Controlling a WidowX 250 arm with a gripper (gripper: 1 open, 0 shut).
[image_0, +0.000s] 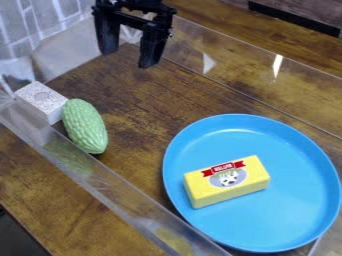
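Observation:
My black gripper (130, 46) hangs at the top left, its two fingers spread apart with nothing between them, above the wooden surface and clear of the objects. Below it on the left lies a green ridged vegetable (84, 125). A yellow box (226, 182) with a red label rests on the blue plate (249, 134) at the lower right.
A white speckled block (43, 103) sits left of the green vegetable. Clear walls (114, 200) edge the area, and a pale panel (40, 30) stands at the top left. The middle of the wooden surface is free.

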